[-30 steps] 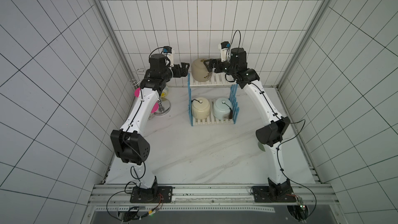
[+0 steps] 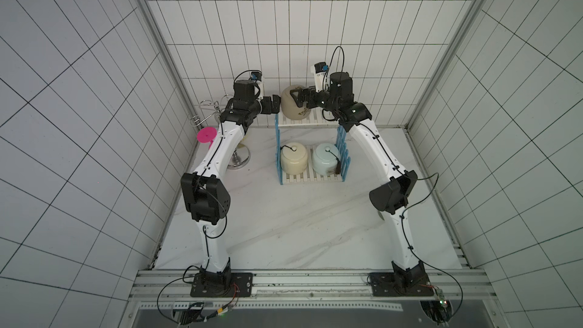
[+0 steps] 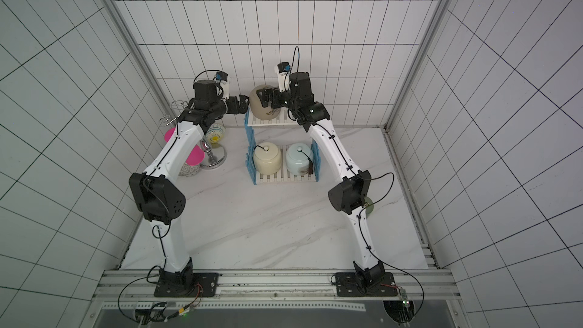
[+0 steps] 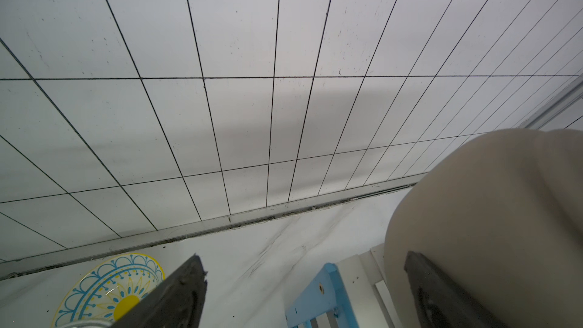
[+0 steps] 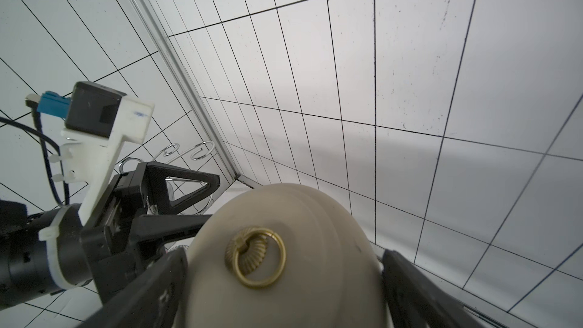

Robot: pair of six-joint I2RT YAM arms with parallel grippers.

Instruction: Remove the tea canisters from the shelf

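Note:
A large brown canister [image 2: 294,108] stands at the left of the rack's upper shelf [image 2: 312,124]. On the lower shelf sit a cream canister [image 2: 294,158] and a pale blue one [image 2: 326,159]. My left gripper is open at the left side of the brown canister, whose body fills the right of the left wrist view. From the right, my right gripper stands open. In the right wrist view the brown canister's rounded body with its brass ring [image 5: 260,258] appears between the spread fingers; contact cannot be judged.
Left of the rack, a metal stand [image 2: 240,156] holds pink cups [image 2: 207,134] behind my left arm. A yellow-and-blue patterned plate [image 4: 112,285] lies there too. The tiled wall is close behind the shelf. The counter in front is clear.
Both grippers have moved closer to the brown canister: the left arm forward and to the right, the right arm slightly left. The canisters have not visibly moved.

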